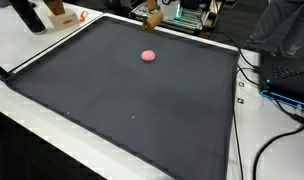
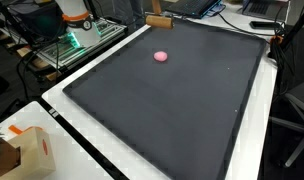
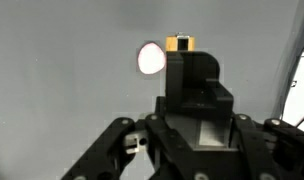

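In the wrist view my gripper is shut on a tan, wood-coloured block (image 3: 180, 43); the dark fingers hide most of it. Both exterior views show this block (image 1: 153, 18), near the far edge of the dark board and (image 2: 158, 20) at the top. The gripper itself lies outside those two views. A round pink piece (image 3: 151, 58) rests on the board, just left of the block in the wrist view. It is seen as well near the far edge in exterior view 1 and left of centre at the top in exterior view 2.
The dark board (image 1: 122, 95) is otherwise bare, with a pale table border around it. Cables (image 1: 272, 105) run along the right side. A cardboard box (image 1: 62, 18) stands at the back left in exterior view 1.
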